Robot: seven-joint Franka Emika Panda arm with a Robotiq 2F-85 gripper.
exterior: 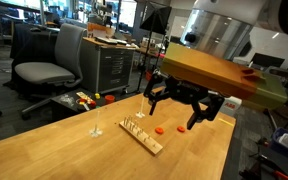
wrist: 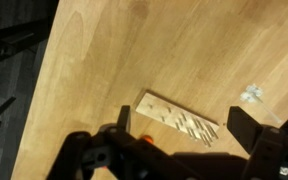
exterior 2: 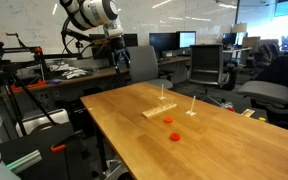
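On the wooden table lies a pale wooden board (exterior: 144, 138) with a row of short upright pegs at one end. My gripper (exterior: 173, 115) stands open in the air above the table, nothing between its fingers. From the wrist view, the board (wrist: 162, 110) appears below the gap of the open gripper, well apart from it. Two white stands with thin upright posts, one left of the board (exterior: 96, 130) and one behind it (exterior: 141, 112), rest on the table. Two small red discs (exterior 2: 168, 120) (exterior 2: 175, 137) lie flat near the board.
Bare tabletop (exterior 2: 134, 130) stretches around these things. An office chair (exterior: 49, 70) stands beyond the table's far edge, with desks and monitors further back. A dark tripod frame (exterior 2: 14, 75) is near the table's left side in exterior view 2.
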